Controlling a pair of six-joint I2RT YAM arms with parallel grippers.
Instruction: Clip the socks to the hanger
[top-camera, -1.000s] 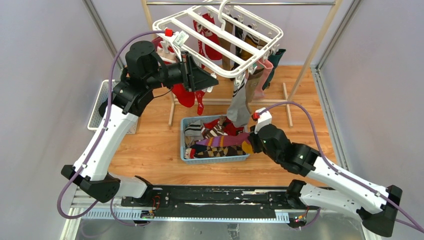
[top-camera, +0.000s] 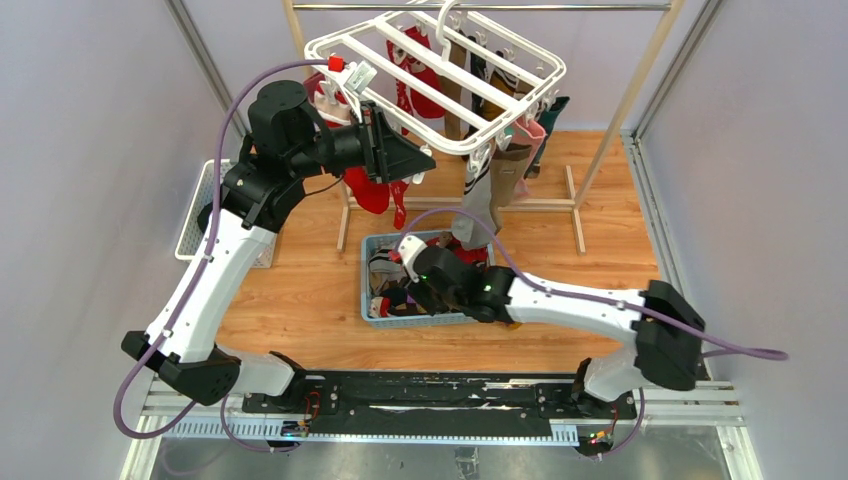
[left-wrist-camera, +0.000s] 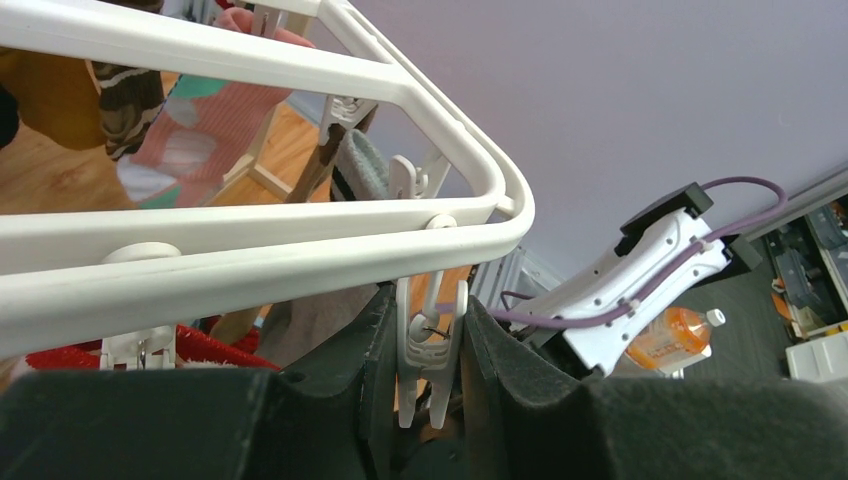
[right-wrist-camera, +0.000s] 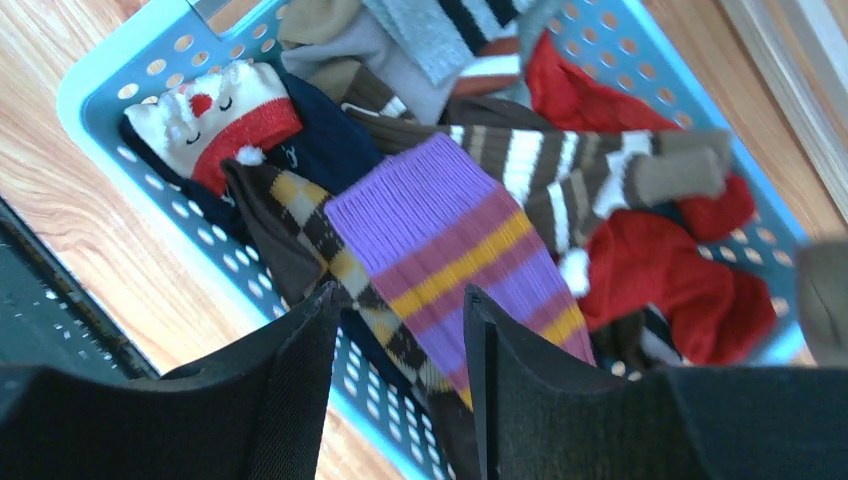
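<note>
The white hanger (top-camera: 440, 80) hangs from the rack, with socks clipped along it. My left gripper is shut on a white clip (left-wrist-camera: 410, 380) at the hanger's corner; no sock shows between that clip's jaws. My right gripper is open over the blue basket (right-wrist-camera: 220, 270), its fingers above a purple, yellow-striped sock (right-wrist-camera: 440, 220). Around that sock lie a checked sock (right-wrist-camera: 300, 210), a Santa-faced sock (right-wrist-camera: 200, 120), red socks and several grey and striped ones.
A white basket (top-camera: 190, 240) stands at the back left, behind the left arm. Hanging socks (top-camera: 478, 205) reach down close to the blue basket's back edge. The wooden floor is clear right of the basket.
My right arm has swung left from beside the basket's right end to over its middle. The left arm looks unchanged.
</note>
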